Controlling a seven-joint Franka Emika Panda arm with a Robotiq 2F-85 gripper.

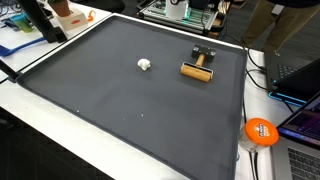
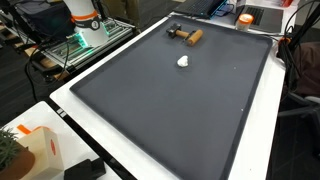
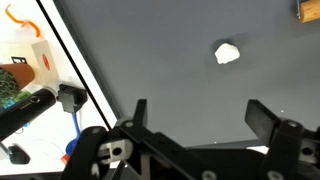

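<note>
A small white crumpled thing lies on the dark grey mat; the wrist view shows this white thing above the middle of the frame. To one side of it on the mat is a tool with a wooden, roller-like part and a dark end, only partly seen at the wrist view's upper right corner. My gripper hangs over the mat, its fingers spread wide apart and nothing between them. In neither exterior view can the gripper's fingers be seen.
An orange-lidded container stands on the white table by a laptop. Beyond one side of the mat are a potted plant and a black block. Most of the mat is bare.
</note>
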